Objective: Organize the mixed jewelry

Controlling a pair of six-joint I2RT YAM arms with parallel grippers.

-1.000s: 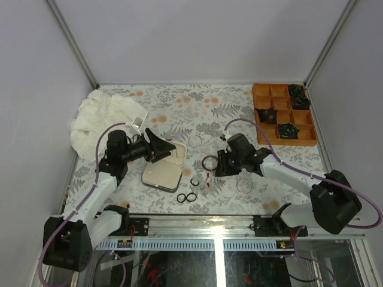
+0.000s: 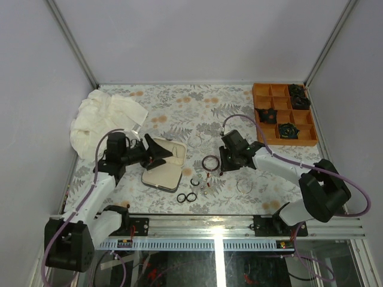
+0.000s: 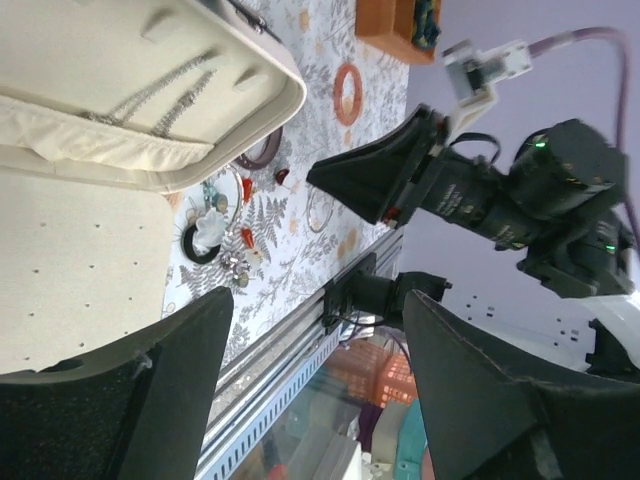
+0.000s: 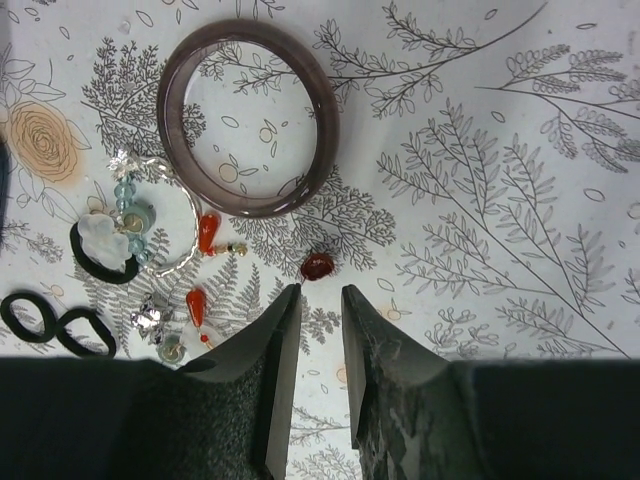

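In the right wrist view a small dark red piece (image 4: 317,266) lies on the patterned cloth just beyond the fingertips of my right gripper. Those fingers are parted a little, with nothing between them. A brown bangle (image 4: 327,130) rests close by. Left of it are a beaded bracelet (image 4: 193,225), two red drop earrings (image 4: 208,232) and black hair ties (image 4: 85,331). The jewelry case (image 2: 163,177) lies unfolded, chains (image 3: 180,100) inside its lid. Over the case hangs my left gripper (image 2: 167,157), wide open and empty.
A wooden compartment tray (image 2: 278,142) holding several dark pouches (image 2: 288,130) stands at the back right. White crumpled fabric (image 2: 102,122) covers the back left. Bare cloth stretches across the back middle.
My right gripper has shifted slightly to the right, uncovering the dark red piece. The left arm has moved slightly, dipping toward the case.
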